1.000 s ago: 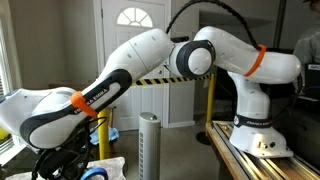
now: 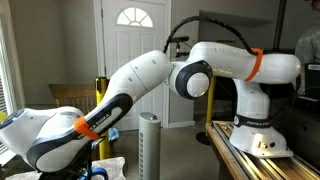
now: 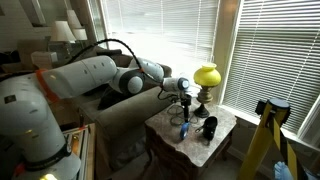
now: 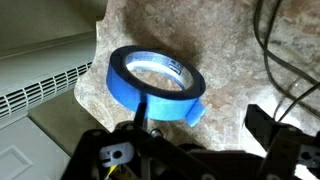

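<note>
A roll of blue tape (image 4: 128,82) lies on the mottled tabletop, its hole and pale core showing in the wrist view. My gripper is open over the table with its fingers wide apart; one of them overlaps the near edge of the roll in the image. Nothing is held. From across the room, the tape (image 3: 184,130) appears below the gripper (image 3: 184,107) on the small table. In the first exterior view only part of the blue tape (image 2: 99,172) shows at the bottom, and the fingertips are hard to make out.
A black object (image 3: 209,127) stands on the table (image 3: 165,126) near the yellow lamp (image 3: 207,77). Dark cables (image 4: 268,45) run over the tabletop. A grey cylindrical tower (image 2: 149,148) rises beside the table, and a yellow-black post (image 3: 262,140) stands at the right.
The arm has come lower in the first exterior view, and its wrist end has shifted down and toward the tape. The tape appears to lie where it was.
</note>
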